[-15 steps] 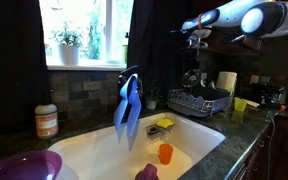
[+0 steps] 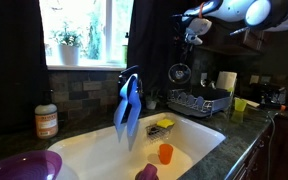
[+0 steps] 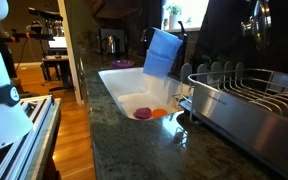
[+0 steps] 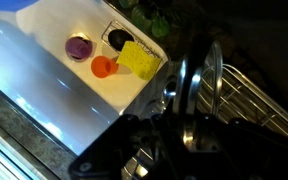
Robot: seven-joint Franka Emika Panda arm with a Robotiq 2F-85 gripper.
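A round, shiny lid-like piece (image 2: 179, 73) hangs beneath my gripper (image 2: 191, 40), above and left of the metal dish rack (image 2: 199, 104). In exterior view 2 its dark face with a bright rim (image 3: 263, 22) appears at the upper right, over the rack (image 3: 234, 108); the gripper is out of that picture. The wrist view shows the piece nearly edge-on (image 4: 206, 78), with my gripper shut on it. Dark surroundings hide exactly where the fingers grasp it. Rack wires (image 4: 254, 95) lie below and to its right.
The white sink (image 2: 96, 153) holds an orange cup (image 2: 165, 153), a purple item (image 2: 147, 173) and a yellow sponge (image 2: 165, 123). A blue cloth (image 2: 129, 106) drapes over the faucet. Soap bottle (image 2: 46, 121) and purple bowl (image 2: 24, 166) stand left. Dark counter (image 3: 164, 150) is clear in front.
My gripper has shifted slightly left and up, bringing the round piece clear of the rack's top. Its face now shows more fully to exterior view 1.
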